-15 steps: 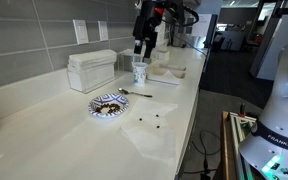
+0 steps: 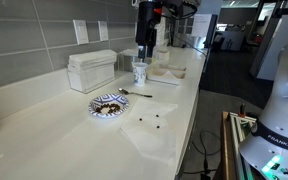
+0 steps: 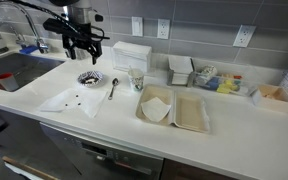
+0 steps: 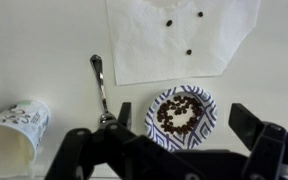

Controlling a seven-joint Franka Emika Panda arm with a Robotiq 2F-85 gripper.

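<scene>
My gripper is open, its two fingers spread apart with nothing between them. In the wrist view a blue-and-white patterned bowl [image 4: 153, 120] shows between and beyond the fingers, with dark beans [image 4: 192, 103] scattered inside. A metal spoon [image 4: 99, 75] lies on the counter to its left. Above in that view, a white paper sheet [image 4: 144, 50] carries a few dark beans. At lower left is a patterned cup [image 4: 29, 117]. From the side, the gripper [image 2: 146, 48] hangs above the counter, clear of the bowl [image 2: 108, 99].
White boxes [image 2: 90, 72] stand against the tiled wall behind the bowl. Beyond the cup [image 3: 135, 77], tan trays [image 3: 191, 112] rest on the counter, one with a paper inside. A basket of packets [image 3: 222, 82] is farther back. The counter's front left is bare.
The bowl, spoon, paper and cup look unmoved.
</scene>
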